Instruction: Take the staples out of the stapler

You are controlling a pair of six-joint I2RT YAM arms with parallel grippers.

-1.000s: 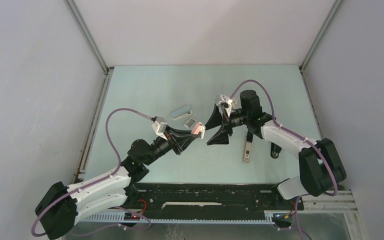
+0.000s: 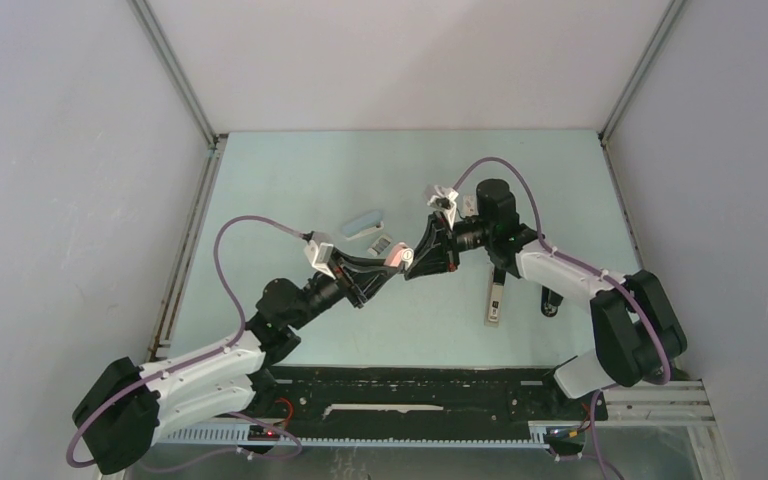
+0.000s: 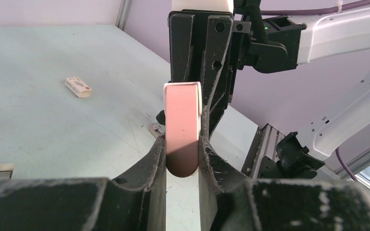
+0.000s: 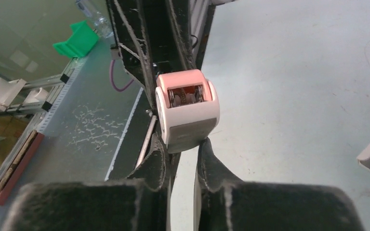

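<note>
A pink-and-white stapler [image 2: 396, 256] is held upright in my left gripper, which grips its lower end in the left wrist view. In the right wrist view the stapler [image 4: 188, 115] shows an opening with metal parts inside at its upper face. My right gripper has come up to the stapler from the right, its fingertips at the stapler's grey lower part; whether they are closed on it I cannot tell.
A light blue object [image 2: 362, 222] and a small box [image 2: 380, 245] lie behind the grippers. A long narrow item [image 2: 494, 300] and a black tool [image 2: 550, 305] lie at the right. The table's far left is clear.
My right gripper has moved leftward onto the stapler, and its fingers look closer together than a second ago. The left arm has barely moved.
</note>
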